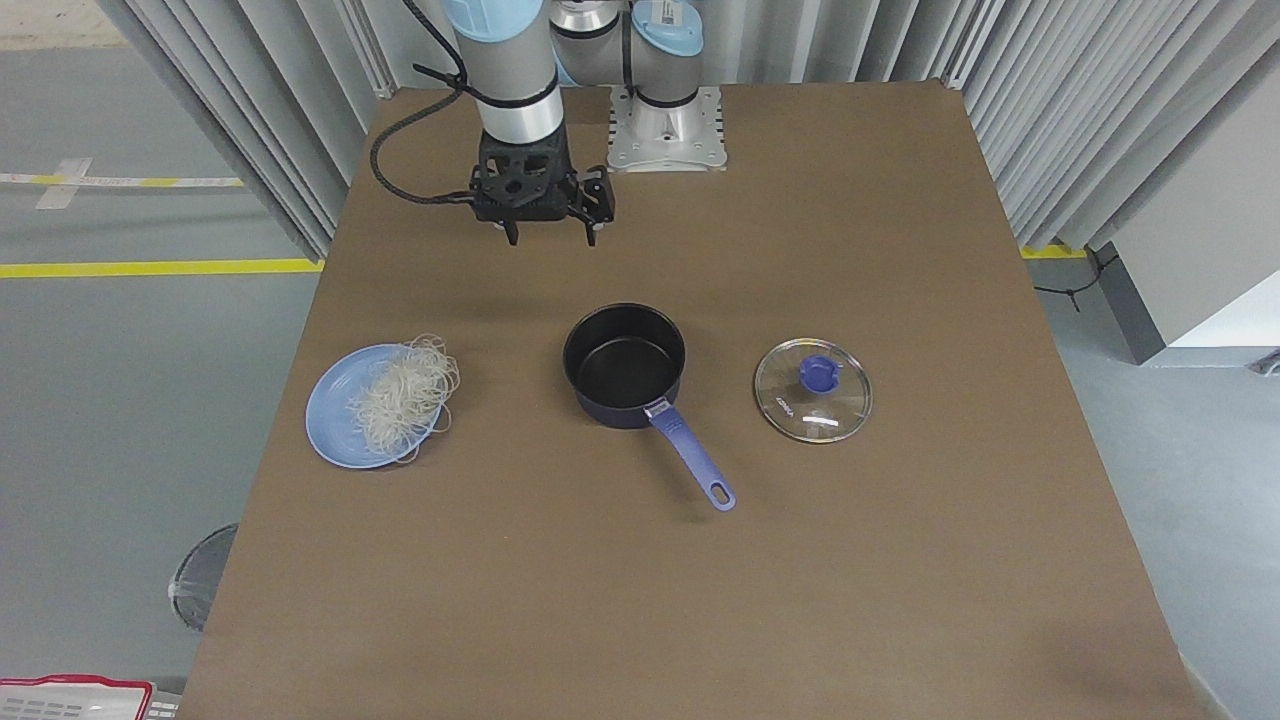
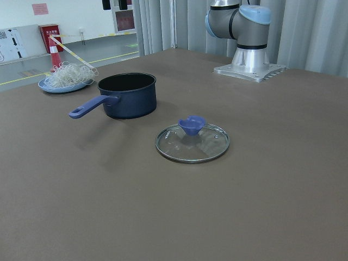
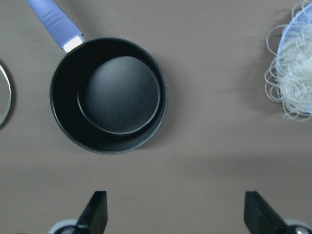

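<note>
A black saucepan [image 1: 618, 360] with a lilac handle sits mid-table, empty, also clear in the wrist view [image 3: 117, 95]. A glass lid [image 1: 804, 408] with a blue knob lies to its right. A blue plate [image 1: 336, 408] holding a heap of white noodle-like strands [image 1: 408, 390] is to its left. My gripper [image 1: 551, 238] hangs high behind the pan, toward the robot base; in the wrist view [image 3: 175, 207] its fingers are wide open with nothing between them.
The brown table [image 1: 672, 588] has free room in front and around the items. The robot base [image 1: 666, 150] is bolted at the back edge.
</note>
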